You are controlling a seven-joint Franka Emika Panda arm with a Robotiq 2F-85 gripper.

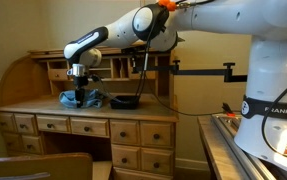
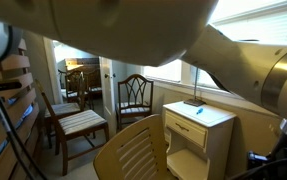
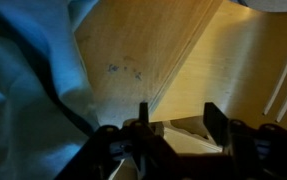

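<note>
My gripper (image 1: 80,96) points down by the blue-grey cloth (image 1: 94,99), which lies bunched on the wooden desk (image 1: 159,113). In the wrist view the cloth (image 3: 28,90) fills the left side, with bare wood beside it. The dark fingers of my gripper show at the bottom of that view, a gap between their tips. Dim light and the angle hide the lower part of the fingers, so what lies between them is unclear.
A black container (image 1: 129,101) stands on the desk to the right of the cloth. Shelves (image 1: 143,72) rise behind it, and drawers (image 1: 89,127) line the desk's front. A wooden chair back (image 1: 38,167) is nearer the camera.
</note>
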